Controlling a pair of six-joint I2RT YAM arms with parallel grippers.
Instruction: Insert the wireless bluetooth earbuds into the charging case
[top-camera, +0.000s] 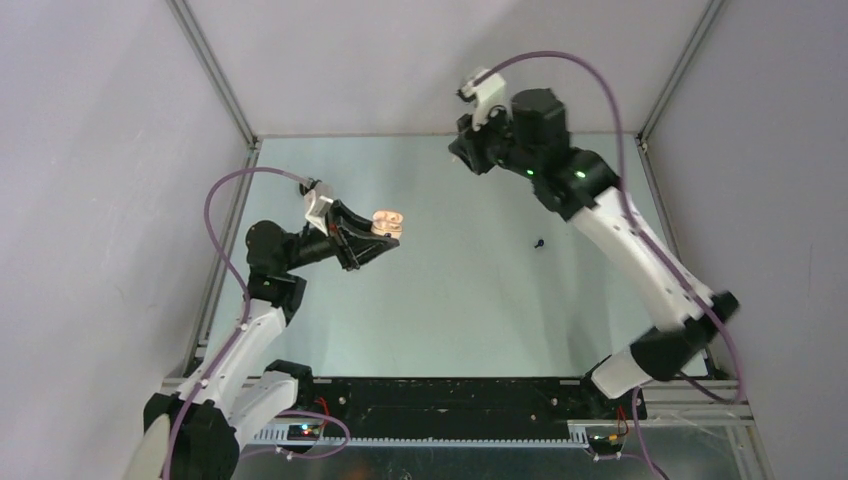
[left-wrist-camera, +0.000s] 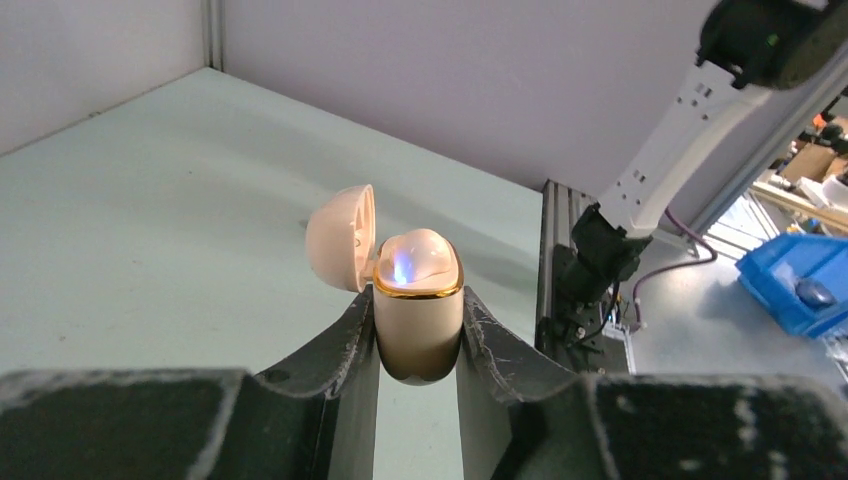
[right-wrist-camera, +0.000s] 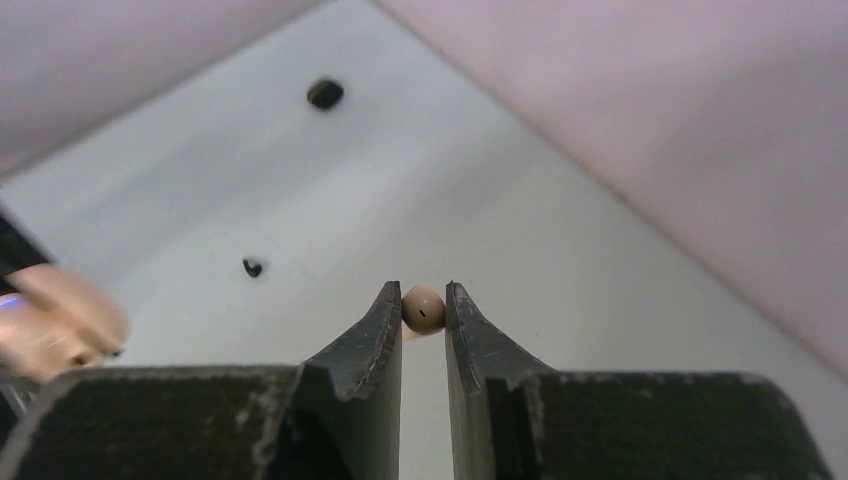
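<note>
My left gripper (top-camera: 375, 240) is shut on the open charging case (left-wrist-camera: 417, 320), held upright above the table with its lid (left-wrist-camera: 335, 240) swung to one side and a blue light glowing inside. It also shows at the left edge of the right wrist view, blurred. My right gripper has its fingers closed round a small beige earbud (right-wrist-camera: 423, 308). In the top view it is raised over the back right of the table, apart from the case.
The pale table (top-camera: 450, 310) is mostly clear. A small dark object (top-camera: 539, 243) lies on its right part. A blue bin (left-wrist-camera: 790, 280) stands beyond the table in the left wrist view.
</note>
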